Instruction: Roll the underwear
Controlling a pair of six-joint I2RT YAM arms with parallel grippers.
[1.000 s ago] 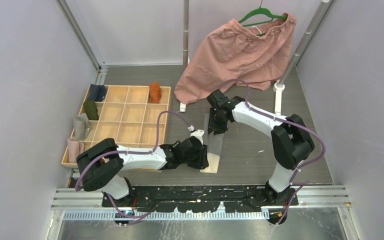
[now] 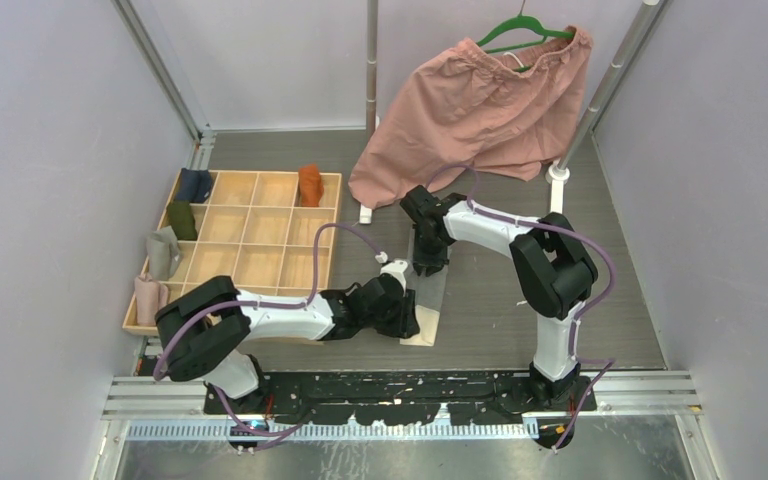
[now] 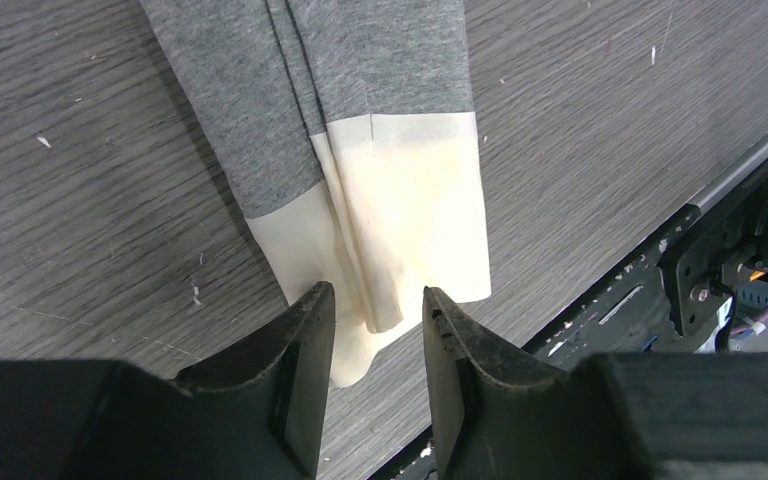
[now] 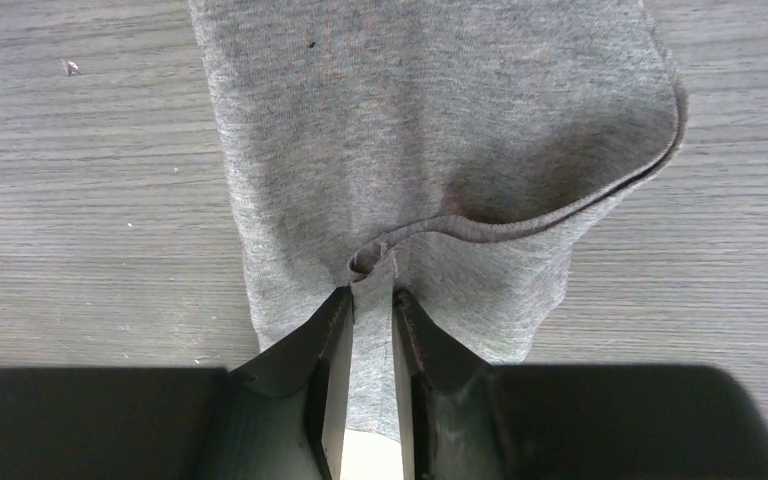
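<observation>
The grey underwear with a cream end [image 2: 420,326] lies folded lengthwise on the floor between the arms. In the left wrist view my left gripper stands open over the cream end [image 3: 435,200]. In the right wrist view my right gripper is part open, its fingertips at a folded edge of the grey fabric [image 4: 430,120]; whether they grip it is unclear.
A wooden compartment box [image 2: 260,228] with several rolled cloths stands at left. Pink shorts [image 2: 460,120] on a green hanger are at the back right. Bare floor lies right of the underwear.
The right arm has moved a little left and toward the front over the underwear. The left arm has hardly moved.
</observation>
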